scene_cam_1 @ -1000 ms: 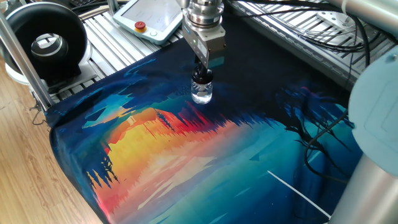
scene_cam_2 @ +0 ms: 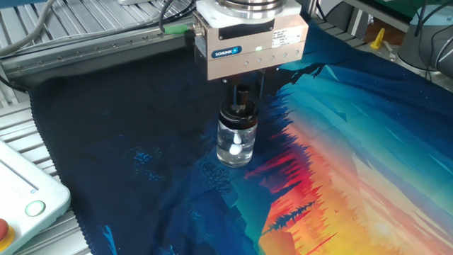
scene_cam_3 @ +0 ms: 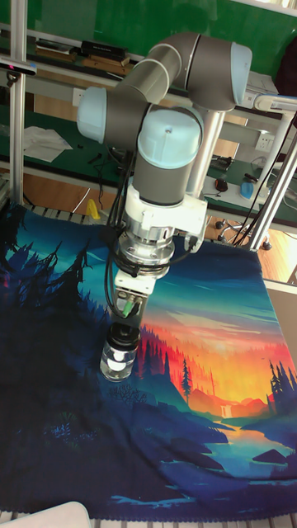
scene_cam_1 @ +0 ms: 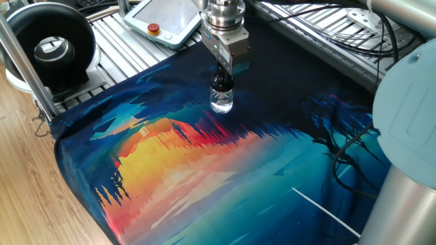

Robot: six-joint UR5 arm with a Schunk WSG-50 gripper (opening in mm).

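A clear glass jar (scene_cam_2: 236,145) with liquid in it and a black lid (scene_cam_2: 238,115) stands upright on the dark part of the printed cloth. A black knob (scene_cam_2: 243,95) rises from the lid's top. My gripper (scene_cam_2: 249,91) points down directly above the jar, its metal body close over the lid. Its dark fingers blend into the dark lid and cloth, so whether they grip the knob is unclear. From the opposite side, the jar (scene_cam_3: 117,361) shows below the gripper too, its base against the cloth.
The landscape-printed cloth (scene_cam_1: 204,184) covers the table and is otherwise mostly clear. A teach pendant (scene_cam_1: 163,20) with a red button lies at the back, beside a round black device (scene_cam_1: 51,51). Cables (scene_cam_1: 340,160) hang at the right by the arm.
The gripper body and the arm's blue joint have shifted slightly, the joint to the left. The jar stays in about the same place.
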